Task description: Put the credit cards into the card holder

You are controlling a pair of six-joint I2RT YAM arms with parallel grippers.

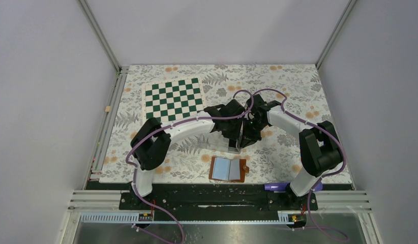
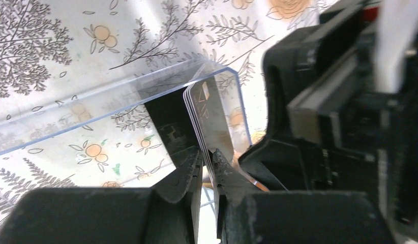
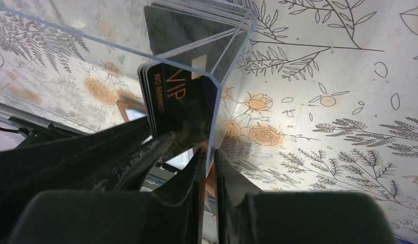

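Note:
A clear acrylic tray (image 2: 54, 119) holds dark cards, one lying back (image 2: 171, 127) and a stack of VIP cards (image 3: 184, 109) standing at its end. My left gripper is at that stack's lower edge, fingers slightly apart around it; whether they grip is unclear. My right gripper is shut on the tray's end wall, beside the left gripper. The open brown card holder (image 1: 229, 169) lies below the tray in the top view, with pale sleeves showing.
A green checkered board (image 1: 172, 99) lies at the back left. A purple object (image 1: 275, 187) is at the front right edge. The cloth is clear right of the holder.

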